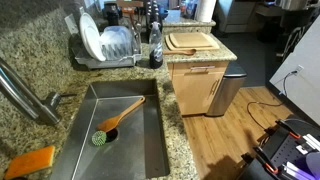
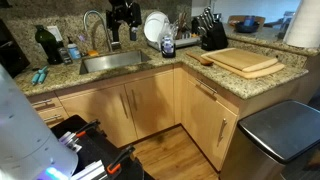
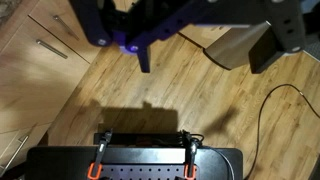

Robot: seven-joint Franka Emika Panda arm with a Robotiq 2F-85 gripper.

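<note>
My gripper stands open high above the wooden floor, with nothing between its fingers. In exterior view 2 the dark arm end (image 2: 120,17) hangs in the air in front of the sink area, clear of the counter. A grey metal sink (image 1: 152,135) holds a wooden-handled utensil (image 1: 122,115) lying slantwise near the drain. Its lower end meets a round green piece (image 1: 99,138); whether the two are one thing I cannot tell. The gripper shows partly at the upper right edge of exterior view 1.
Left of the sink lies an orange cloth or sponge (image 1: 30,161). A dish rack (image 1: 118,61) with white plates, a bottle (image 1: 156,46) and wooden boards (image 1: 195,43) occupy the counter behind. A bin (image 1: 231,83) stands on the floor. Floor space below the gripper is mostly clear.
</note>
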